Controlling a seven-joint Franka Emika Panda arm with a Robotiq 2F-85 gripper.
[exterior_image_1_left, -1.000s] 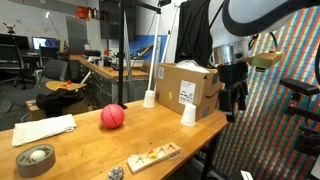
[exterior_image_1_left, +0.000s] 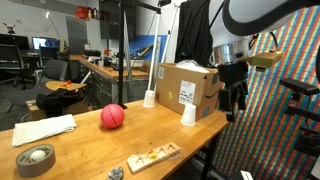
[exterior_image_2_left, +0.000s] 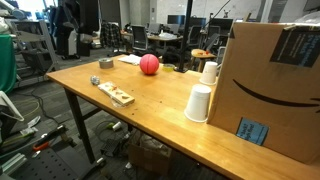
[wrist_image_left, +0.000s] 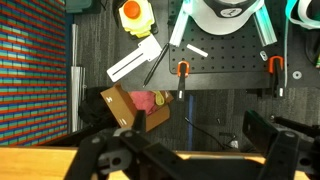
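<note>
My gripper (exterior_image_1_left: 235, 105) hangs downward off the table's right end in exterior view 1. Its two dark fingers stand wide apart in the wrist view, open, with nothing between them. On the wooden table (exterior_image_1_left: 75, 153) are a red ball (exterior_image_1_left: 112, 116), a roll of tape (exterior_image_1_left: 36, 159), a pale wooden tray (exterior_image_1_left: 154, 157) with small pieces in it, and a crumpled silver ball (exterior_image_1_left: 116, 173). A white cup (exterior_image_1_left: 189, 115) stands upside down near the right edge, and another white cup (exterior_image_1_left: 149, 99) is farther back.
A large cardboard box (exterior_image_2_left: 270, 85) stands at the table's far end from the tape. A white cloth (exterior_image_1_left: 43, 130) lies at the left. Below my gripper, the wrist view shows a bench with tools (wrist_image_left: 220, 50), an open carton (wrist_image_left: 130, 108) and the table's edge (wrist_image_left: 60, 162).
</note>
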